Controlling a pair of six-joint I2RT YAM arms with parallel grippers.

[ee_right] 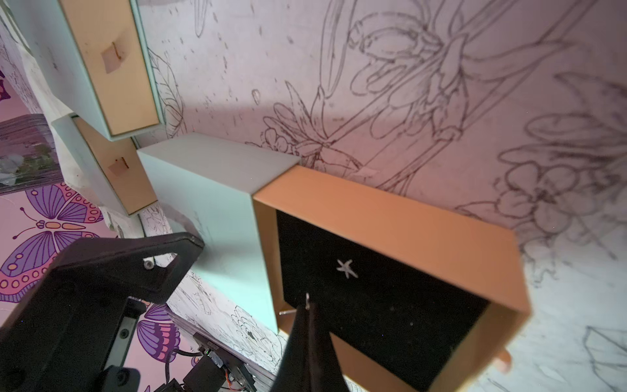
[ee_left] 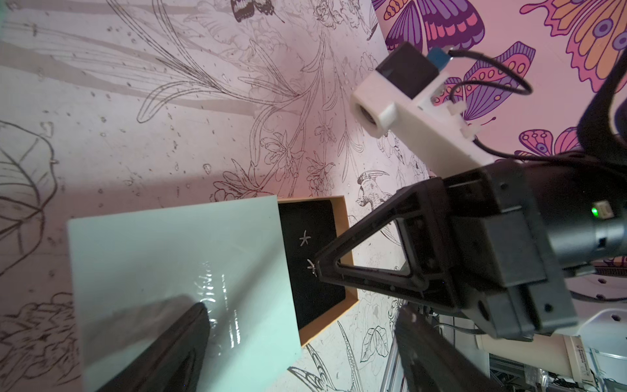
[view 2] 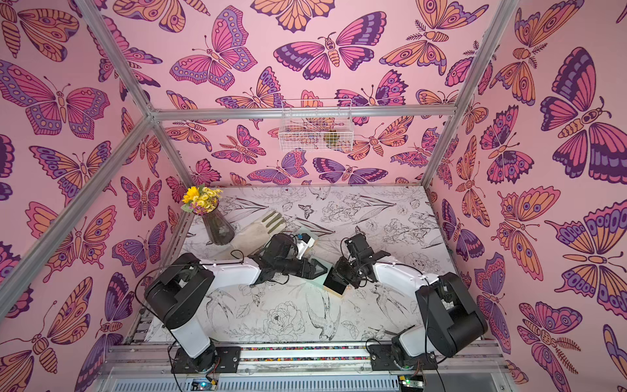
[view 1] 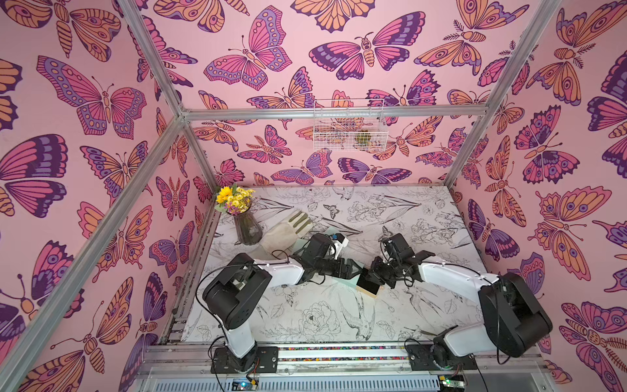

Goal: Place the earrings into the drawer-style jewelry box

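A mint box (ee_left: 189,281) lies on the table with its tan-walled, black-lined drawer (ee_right: 392,320) pulled out. One silver star-shaped earring (ee_right: 346,268) rests on the black lining. A second silver earring (ee_left: 311,266) shows at the tip of my right gripper, partly hidden by it. My right gripper is shut, its tip low inside the drawer near the box's mouth; whether the earring is pinched or only touched, I cannot tell. My left gripper stands open above the mint box, its blurred fingers (ee_left: 173,352) spread over the lid.
Two more mint units with tan fronts (ee_right: 114,65) stand beyond the box. A pale glove-like hand (view 1: 284,235) and a vase of flowers (view 1: 247,225) occupy the back left. The table's right side (view 1: 450,241) is clear.
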